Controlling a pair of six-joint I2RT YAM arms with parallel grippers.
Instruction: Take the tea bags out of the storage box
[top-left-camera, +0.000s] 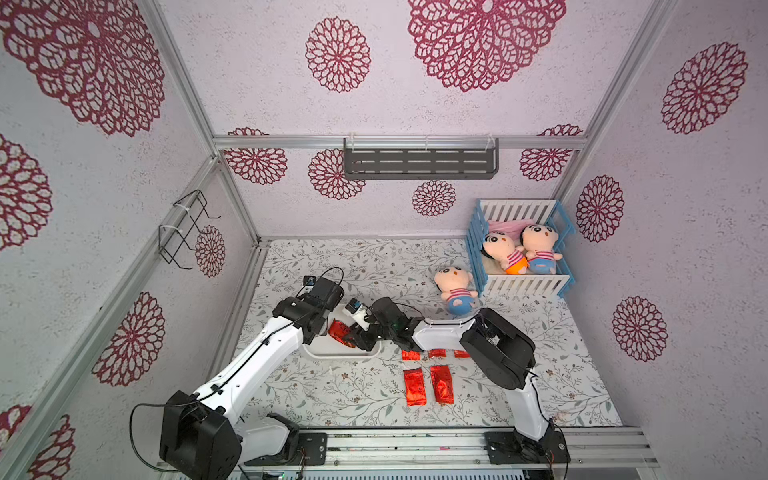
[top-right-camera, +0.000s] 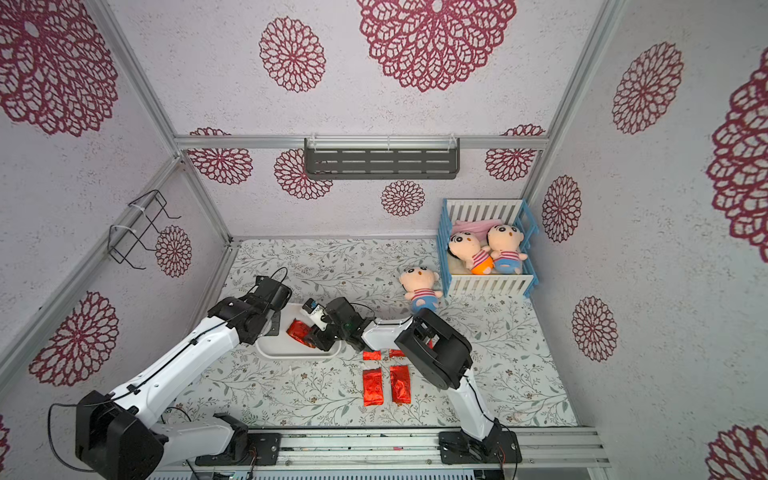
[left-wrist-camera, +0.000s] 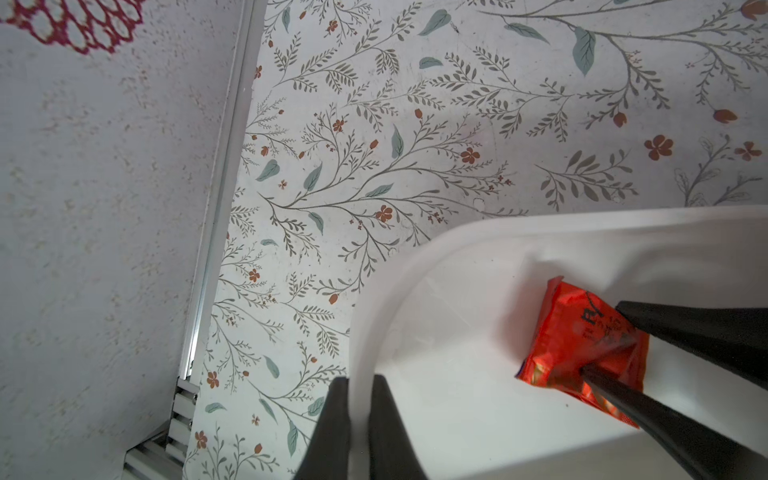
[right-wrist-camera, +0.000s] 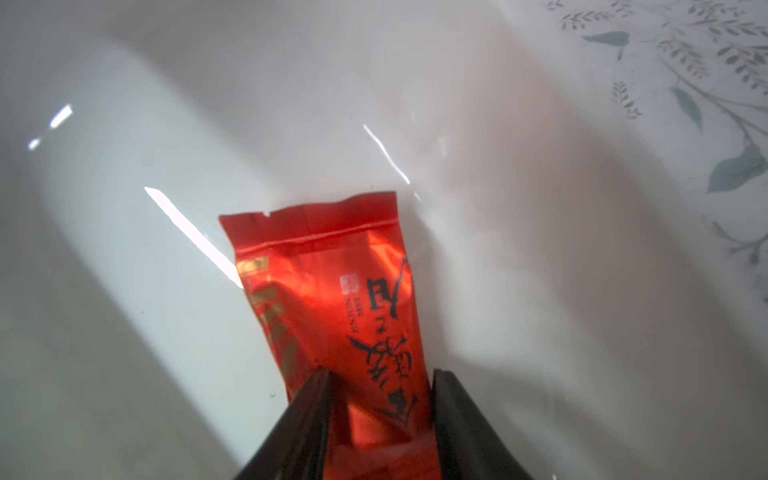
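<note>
The white storage box (top-left-camera: 340, 357) stands at the left of the table. Over its left rim my left gripper is shut, with the thin wall between its fingers. Inside lies one red tea bag, slanted, also visible in the left wrist view as a red packet (left-wrist-camera: 588, 344). My right gripper reaches into the box, its fingers apart on either side of the bag's near end; whether both pads press on it cannot be told. Outside, several red tea bags (top-left-camera: 415, 387) lie on the table to the right.
A doll (top-left-camera: 456, 291) sits on the table behind the right arm. At the back right stands a blue-white crib (top-left-camera: 524, 285) with two dolls. The table front, below the box, is clear.
</note>
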